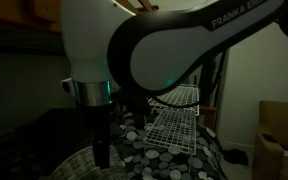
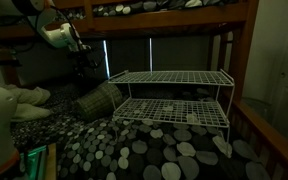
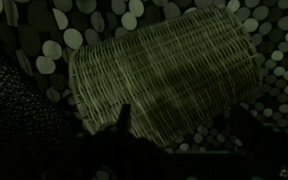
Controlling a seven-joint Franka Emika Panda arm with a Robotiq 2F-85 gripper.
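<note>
A woven wicker basket [image 3: 169,75] fills the middle of the wrist view, lying on a dark cloth with grey dots. In exterior view 2 the basket [image 2: 97,103] appears tilted at the left, near the white wire rack. My gripper stands open over the basket's near edge, its two dark fingers apart with nothing seen between them. From exterior view 1, a finger [image 1: 101,148] points down above the basket [image 1: 76,165], which is partly cut off by the frame. Darkness hides whether the fingers touch the wicker.
A two-tier white wire rack [image 2: 174,77] stands on the dotted cloth [image 2: 134,150] to one side of the basket. Wooden bed rails [image 2: 259,125] run along the right. A tan armchair [image 1: 281,125] stands farther off.
</note>
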